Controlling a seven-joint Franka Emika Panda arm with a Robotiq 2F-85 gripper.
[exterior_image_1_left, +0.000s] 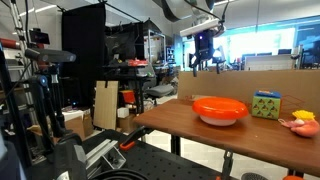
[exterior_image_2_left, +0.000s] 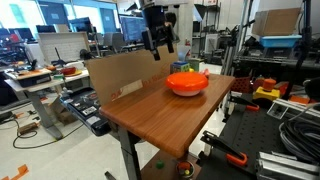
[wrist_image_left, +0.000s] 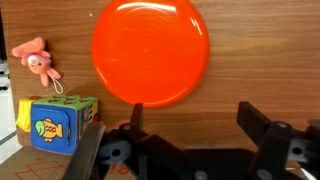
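Note:
An orange-red round lid covers a white bowl standing on the wooden table. From above in the wrist view, the lid fills the upper middle and hides the bowl. My gripper hangs high over the table, well clear of the lid. Its fingers are spread wide in the wrist view, where the gripper has only bare wood between its tips. In exterior view 2 the lid lies lower and to the right of the gripper.
A blue-green box with a fish picture stands beside the lid. Near it lie a pink toy and a yellow object. The table's other end is bare. A tan panel stands along one side.

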